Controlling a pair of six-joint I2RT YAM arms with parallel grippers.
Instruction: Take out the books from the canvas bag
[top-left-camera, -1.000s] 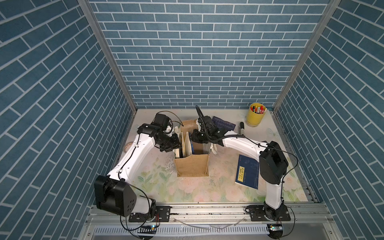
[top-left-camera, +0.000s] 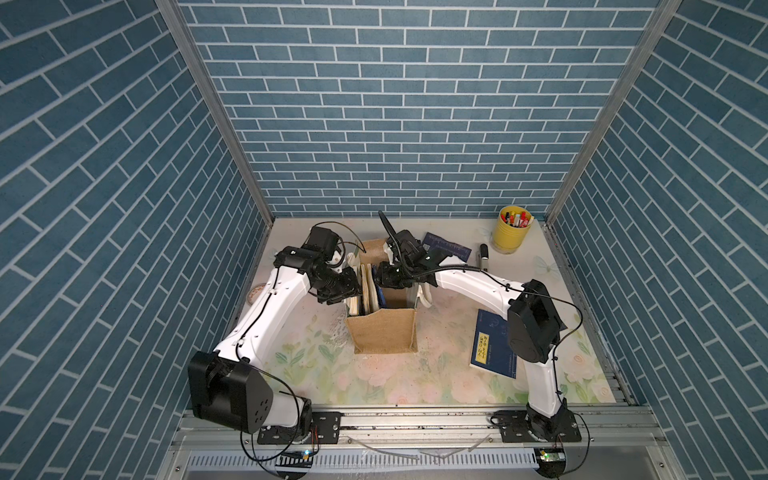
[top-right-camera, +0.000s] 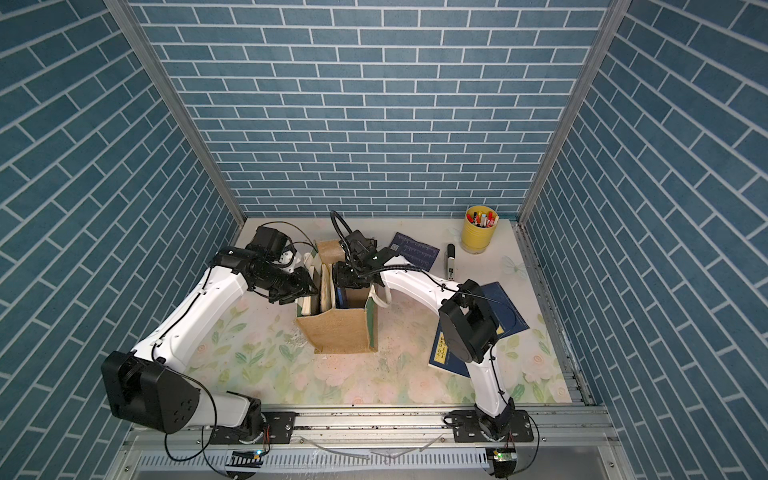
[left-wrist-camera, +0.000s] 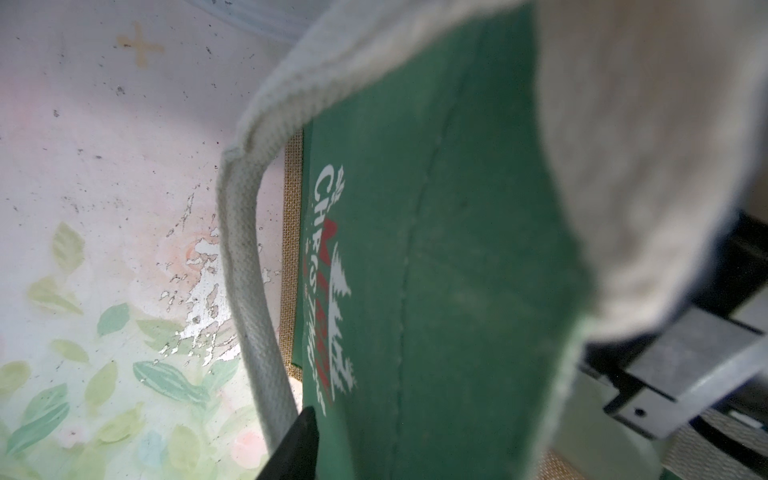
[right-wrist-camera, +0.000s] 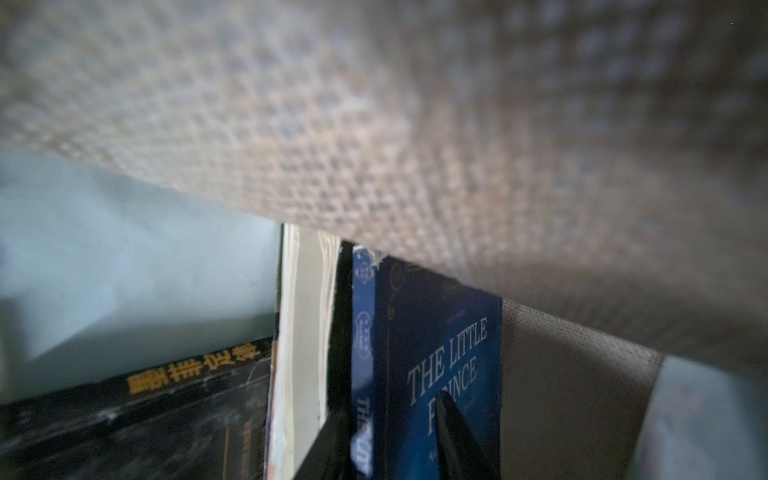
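Observation:
The canvas bag (top-left-camera: 382, 332) stands upright mid-table, with several books (top-left-camera: 367, 288) upright in its left half. In the right wrist view, the blue book "The Little Prince" (right-wrist-camera: 448, 360) stands beside a pale-paged book (right-wrist-camera: 304, 320). My right gripper is open inside the bag, its fingers either side of the blue spine and cover edge. My left gripper (top-left-camera: 350, 293) is at the bag's left rim. In the left wrist view, one finger (left-wrist-camera: 297, 452) shows outside the green side wall (left-wrist-camera: 472, 240); its other finger is hidden.
A dark blue book (top-left-camera: 493, 344) lies on the table at right. Another dark item (top-left-camera: 446, 246) lies behind the right arm. A black-handled tool (top-left-camera: 483, 256) and a yellow pen cup (top-left-camera: 510, 236) stand or lie at back right. The front table is clear.
My right gripper has moved left within the bag, towards the books. The left arm looks still. The books lean slightly further left than before.

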